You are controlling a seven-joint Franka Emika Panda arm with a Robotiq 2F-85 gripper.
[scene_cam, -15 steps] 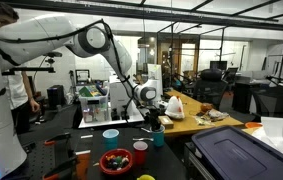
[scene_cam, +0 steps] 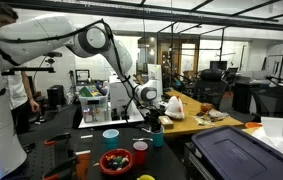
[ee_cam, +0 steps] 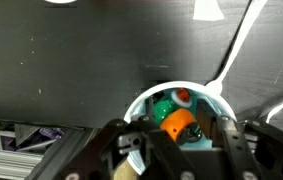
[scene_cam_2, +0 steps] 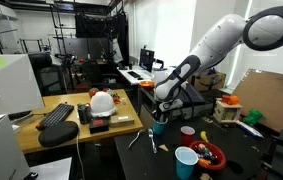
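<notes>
My gripper points down over a light blue cup (scene_cam: 157, 139) near the wooden table's edge. In the wrist view its black fingers stand apart over the cup, whose pale rim (ee_cam: 181, 85) shows between and beyond them. Inside the cup are green, red and orange items; the orange item (ee_cam: 173, 123) appears between the fingers, with no clear grip on it. From the other side the fingertips sit just above or inside the mouth of the same blue cup (scene_cam_2: 158, 128); exactly how deep is hard to tell.
Close by are a red bowl (scene_cam: 114, 163) of small colourful things, a red cup (scene_cam: 140, 151), another blue cup (scene_cam: 111, 139) and white spoons (ee_cam: 243, 38). A wooden table (scene_cam_2: 66, 140) holds a keyboard and boxes. A large dark bin (scene_cam: 241, 158) stands to the right.
Little differs: the arm stays bent over the same cup, with at most a slight shift. Cups and bowl are where they were.
</notes>
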